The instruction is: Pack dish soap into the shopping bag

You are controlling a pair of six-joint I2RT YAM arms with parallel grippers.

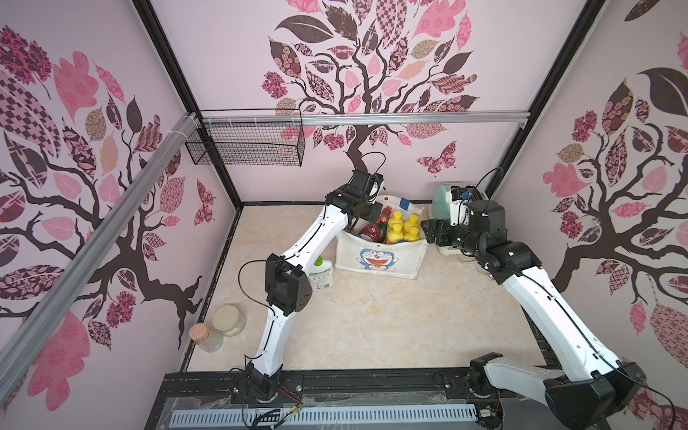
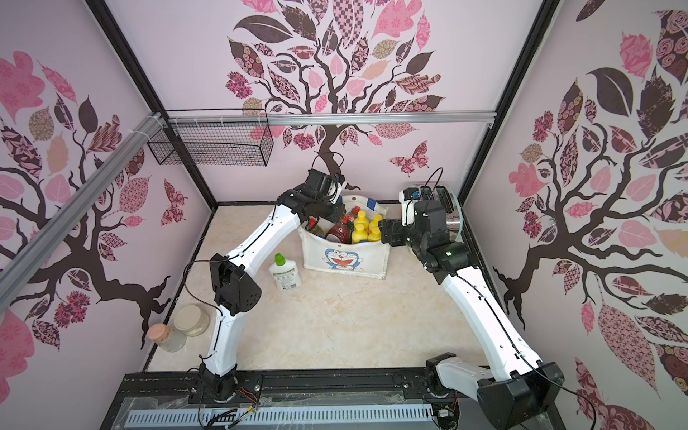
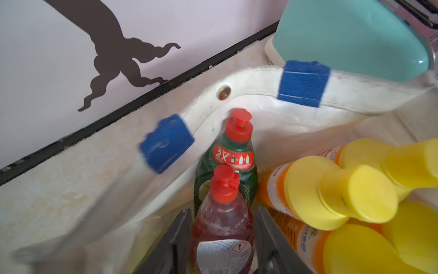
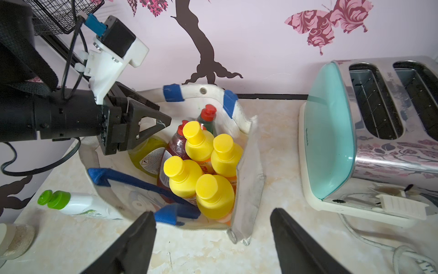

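Observation:
The white shopping bag [image 1: 380, 257], with a blue cartoon face, stands open at the back of the table. Inside it are several yellow bottles [image 4: 215, 196], a red bottle [image 3: 222, 217], a green bottle with a red cap [image 3: 228, 148] and a yellow-green bottle [image 4: 148, 155]. My left gripper is open over the bag's left side, above the red bottle and gripping nothing. Right of the bag, my right gripper hangs open with nothing between its fingers. A white bottle with a green cap [image 2: 285, 274] is outside the bag, at its front left.
A mint and chrome toaster [image 4: 335, 132] with a cable stands right of the bag. Two lidded jars [image 1: 228, 320] are at the table's left front. A wire basket [image 1: 247, 142] hangs at the back left. The front middle of the table is bare.

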